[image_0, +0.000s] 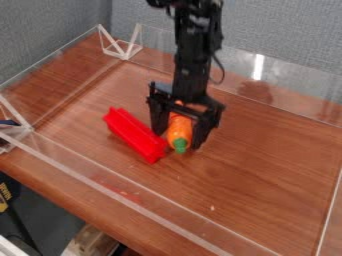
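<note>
My black gripper (185, 124) is lowered at the middle of the wooden table, its fingers on either side of an orange toy carrot (179, 134) with a green tip. The gripper covers the back part of the carrot; whether the fingers touch it I cannot tell. A red bar-shaped object (134, 133) lies diagonally just left of the carrot.
The wooden table (254, 180) is clear at right and at back left. Clear low panels edge it, with white frames (118, 46) at back left and at left. Grey walls stand behind and to the left.
</note>
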